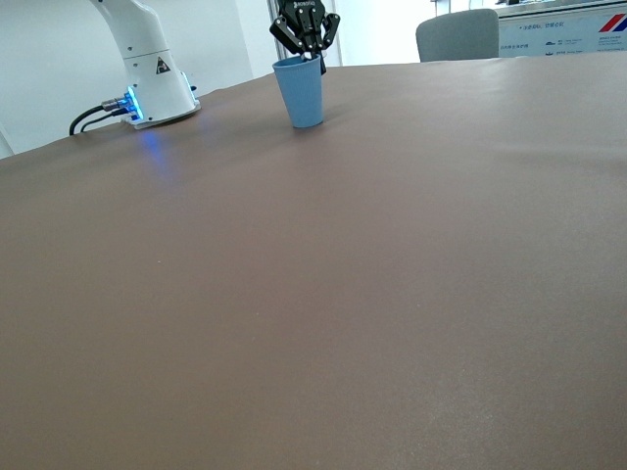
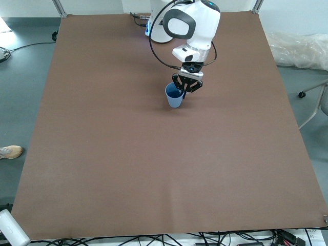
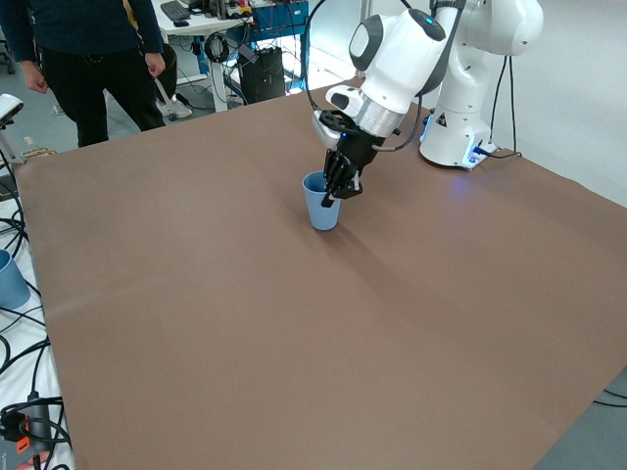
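Observation:
A light blue cup (image 2: 174, 100) stands upright on the brown table (image 2: 169, 169), near the arm's base in the left view. The black gripper (image 2: 183, 93) of the white arm is at the cup's rim, on the side toward the right of the left view. The same cup (image 1: 300, 96) shows in the top view under the gripper (image 1: 309, 57), and the cup (image 3: 321, 213) appears in the right view with the gripper (image 3: 331, 191) over its rim. Whether the fingers are closed on the rim is hard to tell.
The table is otherwise bare, with wide free space. Cables (image 2: 225, 238) run beside its edge. In the right view, another blue cup (image 3: 12, 284) sits off the table among cables, and a person (image 3: 93, 69) stands beyond the far edge.

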